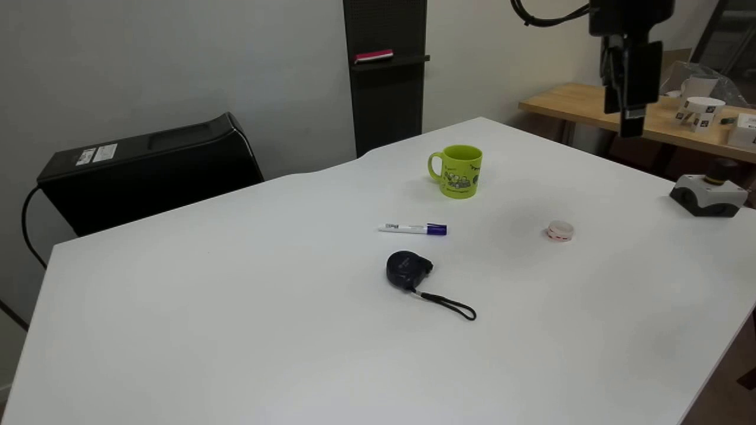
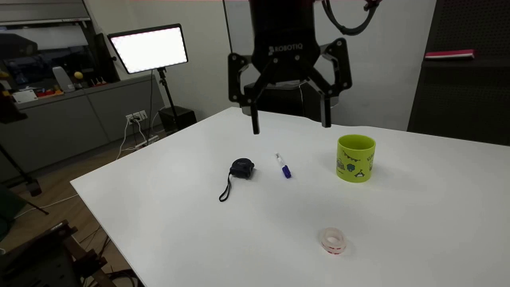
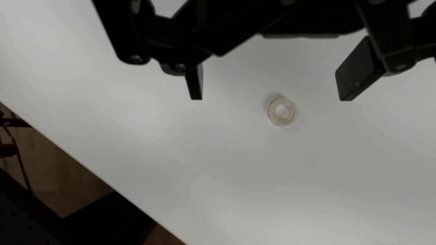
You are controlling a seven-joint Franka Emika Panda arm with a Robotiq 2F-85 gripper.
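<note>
My gripper [image 2: 291,125] hangs open high above the white table, its fingers wide apart and nothing between them. In the wrist view a small roll of clear tape [image 3: 282,112] lies flat on the table below, between and slightly beyond the two fingertips. A green mug [image 1: 460,172] with printed drawings stands upright toward the back of the table. A white marker with a purple cap [image 1: 412,229] lies in front of it. Nearer the front rests a black tape measure [image 1: 409,270] with a wrist loop.
A grey and black button box [image 1: 709,192] sits by the table's right edge. Behind the table stands a black case [image 1: 152,170]. The left and front parts of the white table [image 1: 212,319] are clear.
</note>
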